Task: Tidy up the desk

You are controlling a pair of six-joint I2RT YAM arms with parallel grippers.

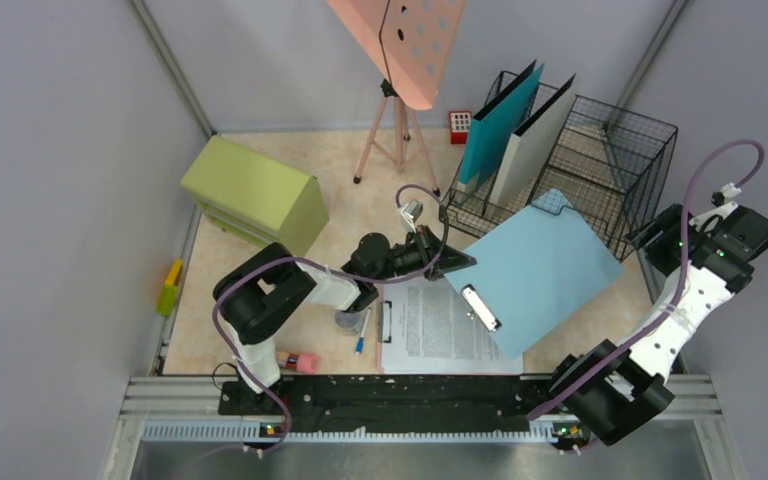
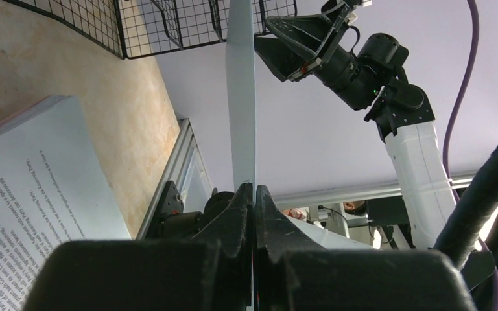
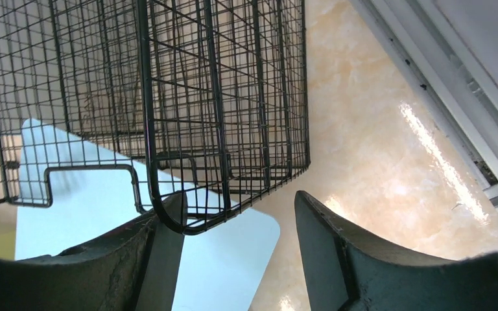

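A light-blue clipboard point(image 1: 545, 268) is held at its left edge by my left gripper point(image 1: 465, 264). In the left wrist view the board point(image 2: 240, 97) appears edge-on, running up from between the shut fingers. Its upper corner reaches the front of the black wire basket point(image 1: 600, 165). My right gripper stands open at the basket's front right corner; the wire corner point(image 3: 188, 223) overlaps its left finger, and I cannot tell whether they touch. A teal folder point(image 1: 495, 125) and a white folder point(image 1: 535, 145) stand upright in the basket's left part.
A clipboard with printed paper point(image 1: 450, 325) lies at the front edge. A green box point(image 1: 255, 195) stands at left, a pink tripod point(image 1: 400, 150) at the back. A blue marker point(image 1: 362, 335) and a pink-ended item point(image 1: 305, 362) lie near the left arm. The basket's right compartment looks empty.
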